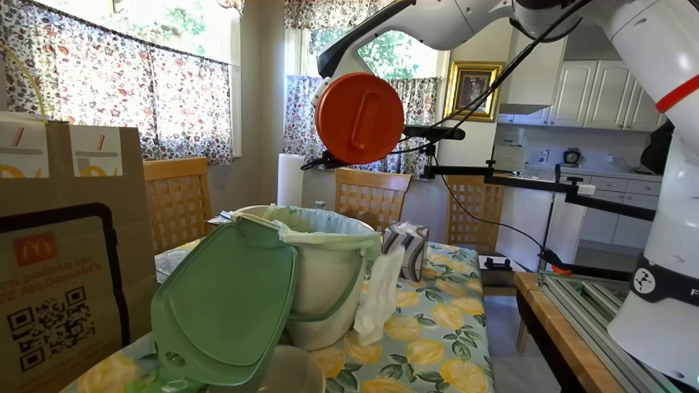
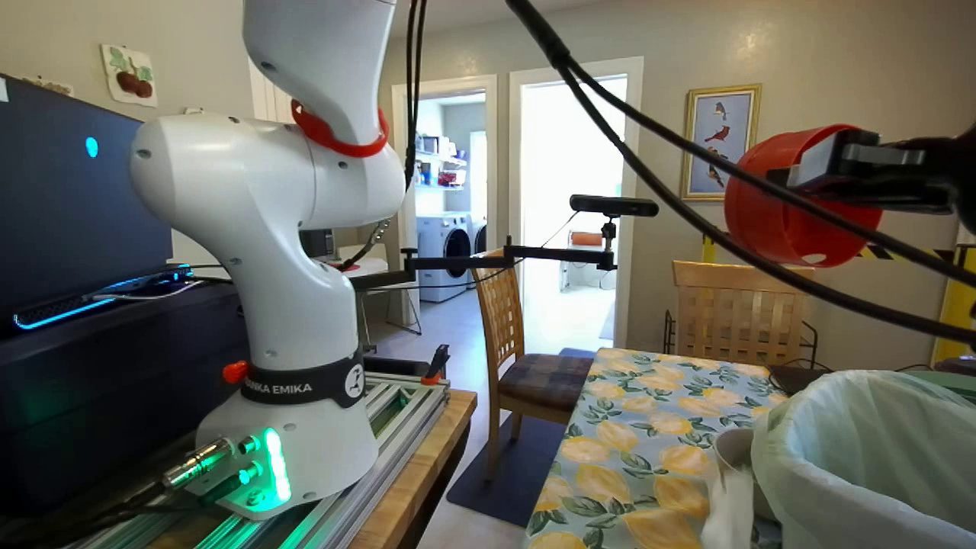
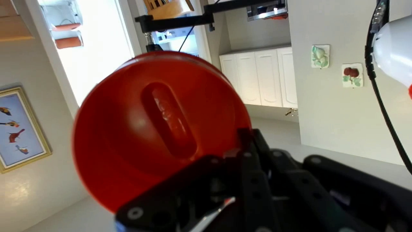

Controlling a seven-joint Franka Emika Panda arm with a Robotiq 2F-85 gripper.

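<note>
My gripper is shut on the thin rim of a red round container (image 3: 127, 127), seen tilted on its side in the wrist view. In exterior view 1 this container's base faces the camera, high above the table and the bin, and hides most of the gripper. A white tissue-like piece (image 1: 380, 298) is at the right outside of the lined bin (image 1: 327, 268); whether it rests or is still falling, I cannot tell. Exterior view 2 shows the piece (image 2: 729, 503) low beside the bin's liner (image 2: 851, 448).
The bin's green lid (image 1: 226, 295) hangs open toward the camera. A striped tissue box (image 1: 409, 252) stands right of the bin, a paper bag (image 1: 72, 249) at far left. Bare lemon-print tablecloth (image 1: 432, 334) lies at the right front.
</note>
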